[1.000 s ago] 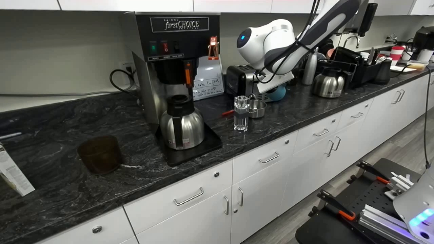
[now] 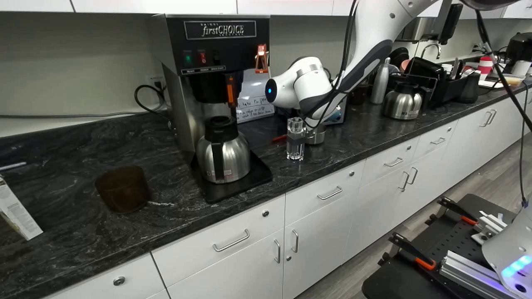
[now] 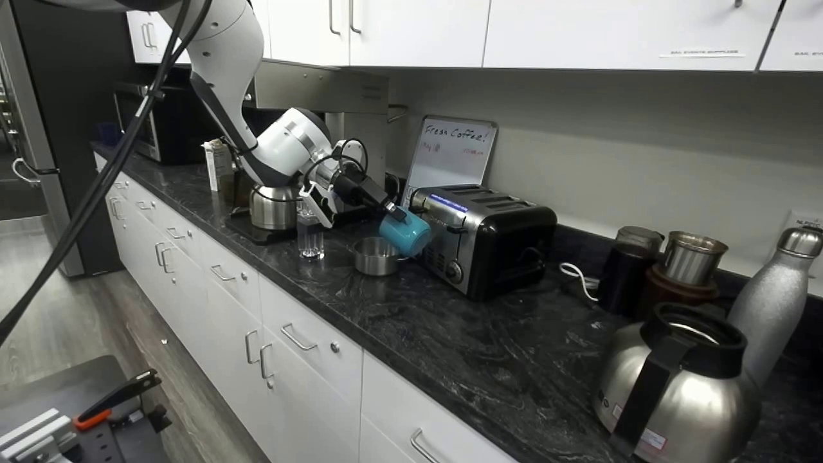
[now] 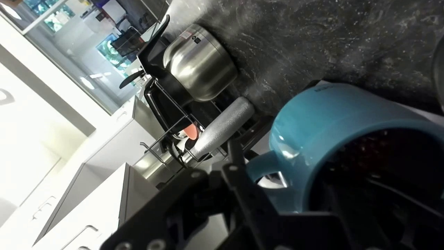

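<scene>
A teal mug (image 3: 406, 233) hangs tilted off the counter in exterior view 2, with my gripper (image 3: 391, 211) shut on it. In the wrist view the mug (image 4: 316, 121) fills the right side, its dark inside partly visible and its handle (image 4: 266, 164) at the dark fingers (image 4: 236, 156). Just left of and below the mug, a small steel pot (image 3: 375, 258) stands on the counter. In exterior view 1 the arm covers my gripper and most of the mug.
A black and steel toaster (image 3: 501, 247) stands close behind the mug. Left of the pot is a clear acrylic container (image 2: 295, 142). The coffee maker (image 2: 182, 99) with its steel carafe (image 2: 232, 157) stands farther left. Open counter (image 3: 494, 343) lies in front of the toaster.
In exterior view 1 the arm has moved left and down. The mug has come left with it, toward the steel pot, which the arm now partly covers.
</scene>
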